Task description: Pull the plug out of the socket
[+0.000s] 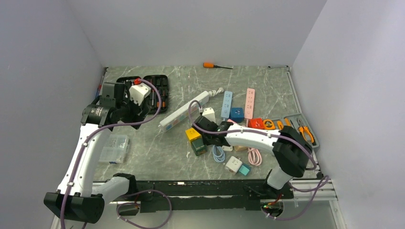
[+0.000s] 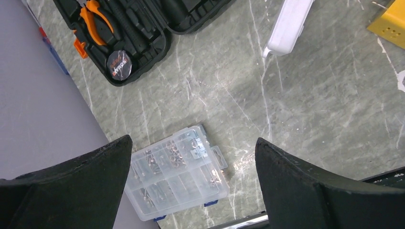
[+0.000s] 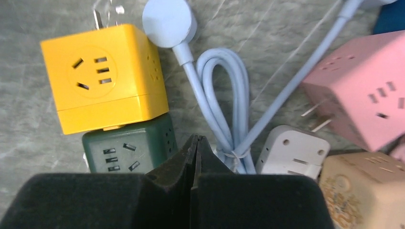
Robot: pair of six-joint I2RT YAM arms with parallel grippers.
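A yellow cube-shaped plug (image 3: pixel 102 78) with prongs at its far side sits against a dark green cube (image 3: pixel 126 150) in the right wrist view; a small yellow strip shows where they meet, but whether they are joined I cannot tell. My right gripper is shut with nothing visible between its fingers, its tips appearing just right of the green cube. In the top view the yellow plug (image 1: pixel 192 134) and green cube (image 1: pixel 198 147) lie left of the right wrist. My left gripper stands open and empty, over bare table near a clear parts box (image 2: pixel 179 171).
A long white power strip (image 1: pixel 184 112) lies behind the yellow plug. Beside the green cube is a coiled blue cable (image 3: pixel 239 100), with pink (image 3: pixel 358 90) and beige (image 3: pixel 365 186) cubes farther right. A white plug (image 1: pixel 233 164) touches a teal cube (image 1: pixel 244 170) near the front edge.
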